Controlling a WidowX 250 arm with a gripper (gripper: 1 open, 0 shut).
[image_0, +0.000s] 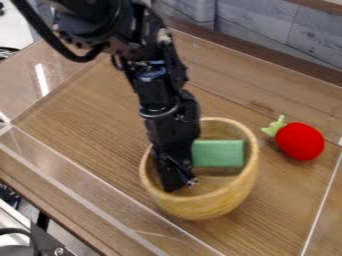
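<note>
My black robot arm comes down from the top left, and its gripper is low in a wooden bowl, at the bowl's left side. The fingertips are dark and partly hidden; the gripper looks shut, with nothing clearly visible between its fingers. A green block lies in the bowl, to the right of the gripper, partly behind it.
A red pepper-like object with a green stem lies on the wooden table, right of the bowl. The table's left and back are clear. A grey wall stands behind, and a black cable shows at the bottom left.
</note>
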